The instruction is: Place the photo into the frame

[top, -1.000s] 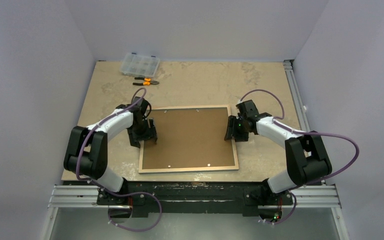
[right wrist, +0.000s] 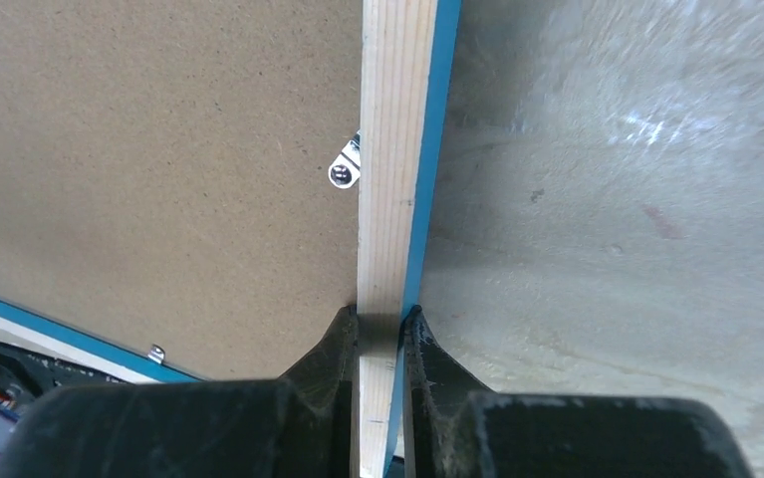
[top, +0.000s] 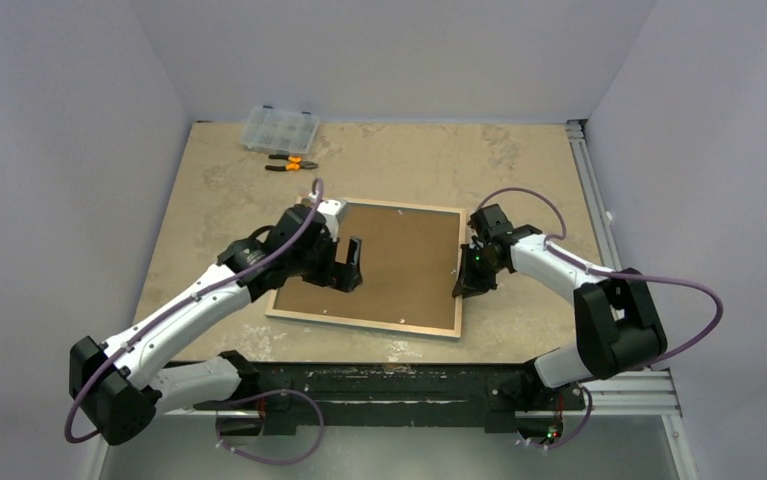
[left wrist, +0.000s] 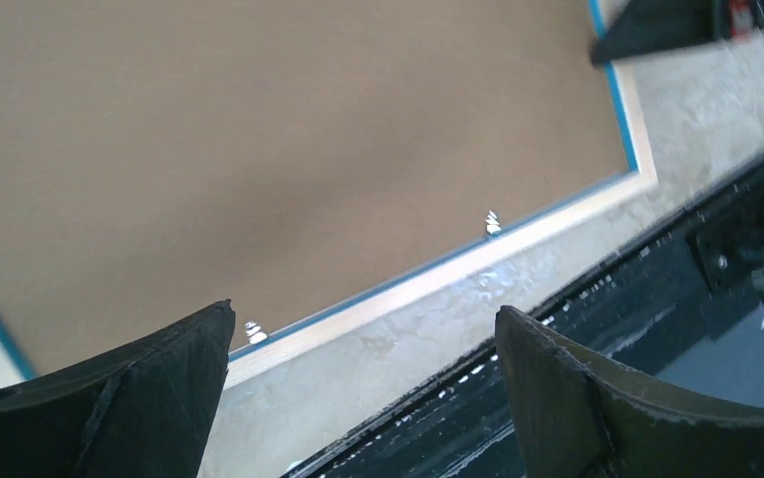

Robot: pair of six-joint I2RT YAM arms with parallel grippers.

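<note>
The frame lies on the table with brown backing board inside, pale wooden rails with a blue edge and small metal clips. My right gripper is shut on its right rail. My left gripper stands open above the left part of the board, nothing between its fingers; in the left wrist view the near rail shows beyond it. I see no separate photo.
A clear plastic organiser box and orange-handled pliers lie at the back left. The table is otherwise clear behind and beside the frame. Its dark front edge is close to the near rail.
My left arm has swung right from the left rail to over the board. The frame has shifted slightly back and left since a second ago. My right gripper has moved little.
</note>
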